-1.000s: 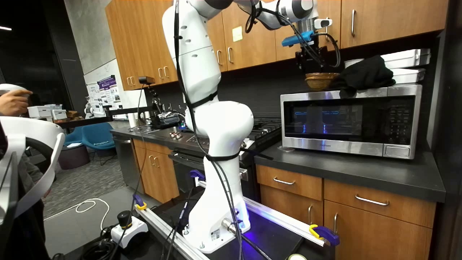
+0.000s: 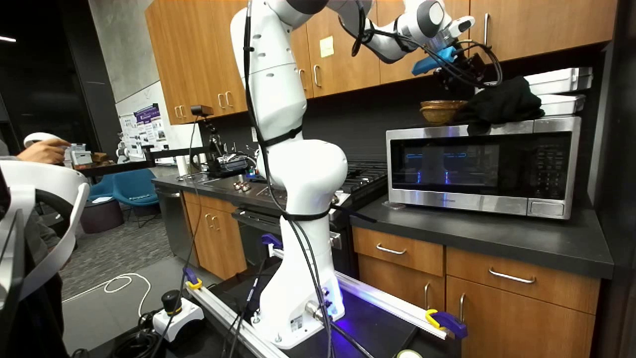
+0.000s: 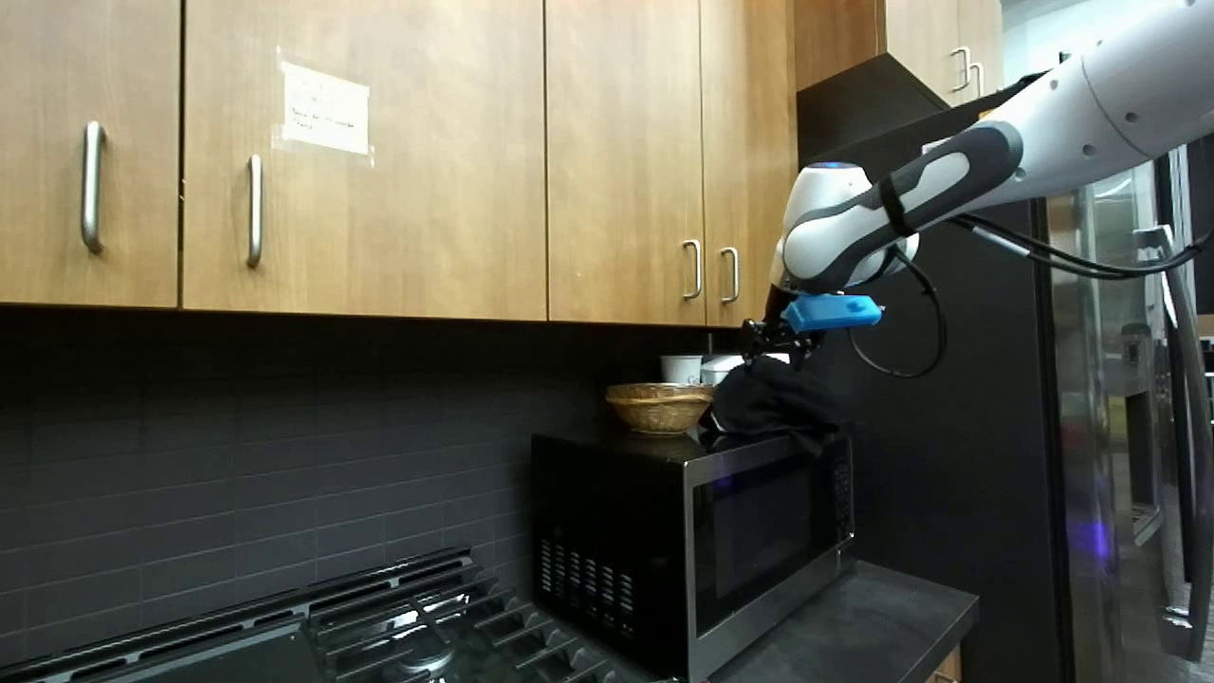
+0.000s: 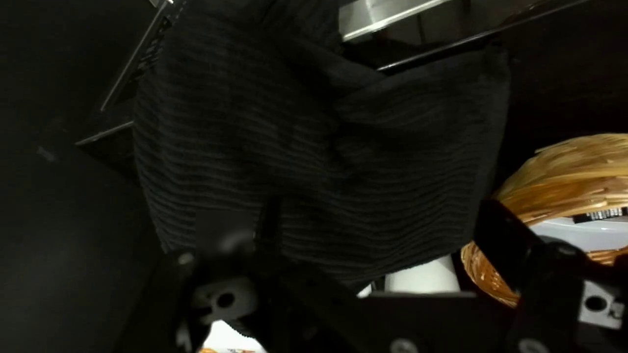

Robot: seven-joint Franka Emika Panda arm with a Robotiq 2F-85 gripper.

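Note:
A black ribbed cloth (image 2: pixel 510 100) lies bunched on top of the microwave (image 2: pixel 465 200), and a corner of it hangs over the front edge. Just above it is my gripper (image 3: pixel 776 347), tilted, with its fingers apart. In the wrist view the cloth (image 4: pixel 306 147) fills the middle, below and beyond the spread fingers (image 4: pixel 509 244). The gap of the gripper shows cloth behind it but nothing clearly gripped. Whether a fingertip touches the cloth I cannot tell, dark on dark. Left of the cloth in the exterior views sits a wicker basket (image 3: pixel 657 410).
A white cup (image 3: pixel 682 368) stands behind the basket. White boxes (image 2: pixel 557 92) are stacked at the back right of the microwave. Wooden upper cabinets (image 3: pixel 620 171) hang close above. The counter (image 2: pixel 477 229) before the microwave is clear.
The gripper has moved right in exterior view 1, from above the basket to above the cloth, and has tilted. Cloth and basket appear unmoved.

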